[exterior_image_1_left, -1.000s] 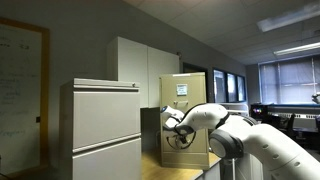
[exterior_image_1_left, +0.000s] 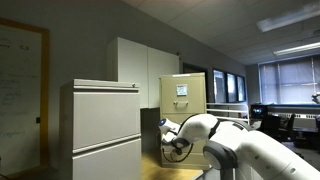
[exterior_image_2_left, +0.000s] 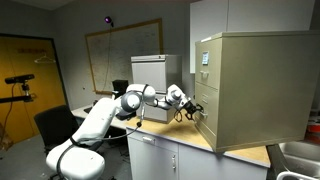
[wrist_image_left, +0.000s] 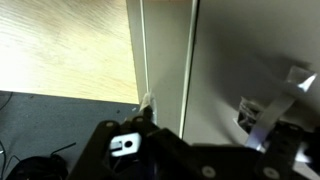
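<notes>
A beige two-drawer filing cabinet (exterior_image_2_left: 250, 90) stands on the wooden counter, its upper drawer front (exterior_image_1_left: 182, 92) facing the arm. My gripper (exterior_image_2_left: 189, 107) is low before the lower drawer, close to its face. In the wrist view the beige cabinet face (wrist_image_left: 220, 50) fills the right side, crossed by a narrow seam. My gripper is open there, one dark finger at each side, and nothing shows held. A shiny metal piece (wrist_image_left: 265, 122), perhaps the drawer's handle, lies close by the right finger. Whether they touch, I cannot tell.
The wooden counter (wrist_image_left: 65, 45) is bare beside the cabinet, and its edge drops to a dark floor with cables. A lighter grey cabinet (exterior_image_1_left: 100, 125) stands apart from the beige one. White wall cabinets (exterior_image_1_left: 140, 65) hang behind.
Over the last second my arm has come down and slightly left in exterior view 1, lower along the beige cabinet's front. The cabinet looks the same.
</notes>
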